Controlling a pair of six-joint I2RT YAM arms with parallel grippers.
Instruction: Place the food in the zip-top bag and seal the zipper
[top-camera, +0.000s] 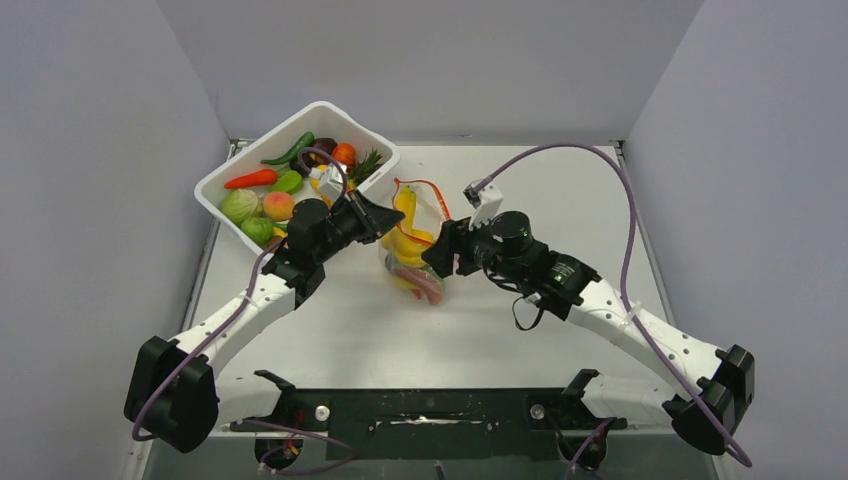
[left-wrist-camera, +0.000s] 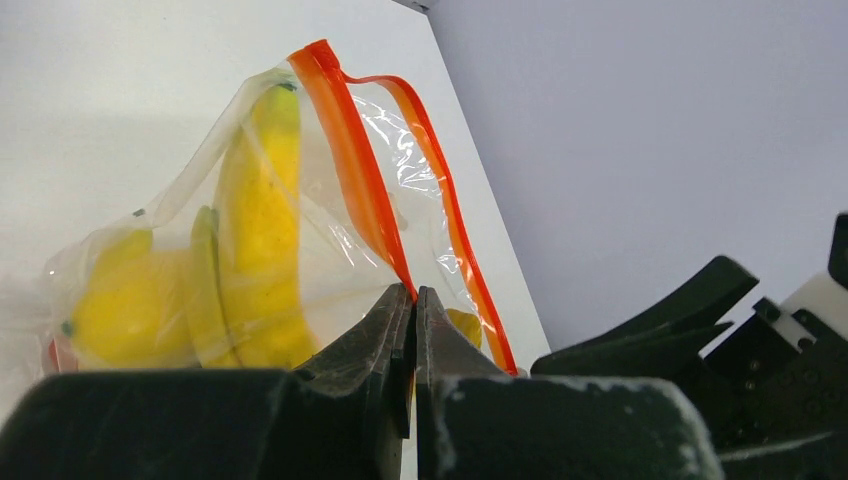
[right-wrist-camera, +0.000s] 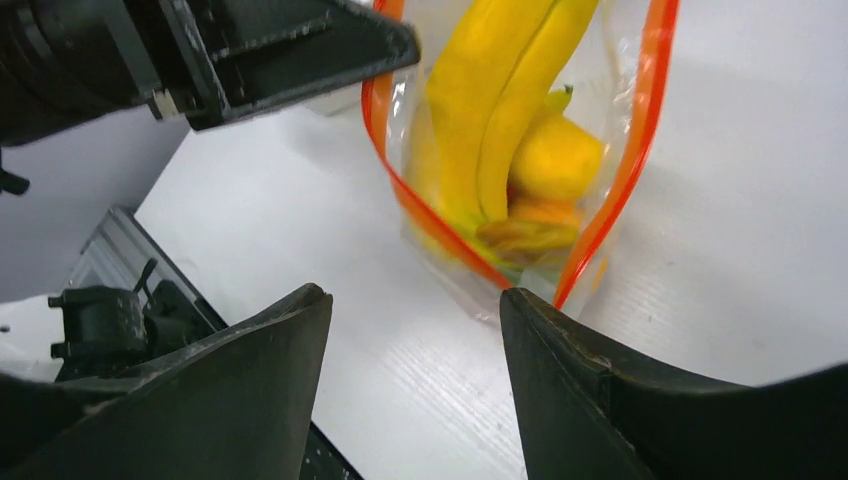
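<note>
The clear zip top bag (left-wrist-camera: 330, 235) stands with its mouth gaping, its two orange zipper strips (left-wrist-camera: 350, 165) apart. Bananas (right-wrist-camera: 490, 110) and other yellow food show through the film. My left gripper is shut on one orange strip, pinching the thin rim. Opposite it, my right gripper is open with nothing between its fingers. The mouth's lower corner (right-wrist-camera: 560, 290) lies by the tip of its right-hand finger in the right wrist view; whether they touch I cannot tell. From above, the right gripper (top-camera: 440, 258) partly covers the bag.
A white bin (top-camera: 215, 195) with several play fruits and vegetables stands at the back left, close behind my left arm. White table (top-camera: 560, 180) lies clear to the right and in front of the bag. Grey walls enclose the sides.
</note>
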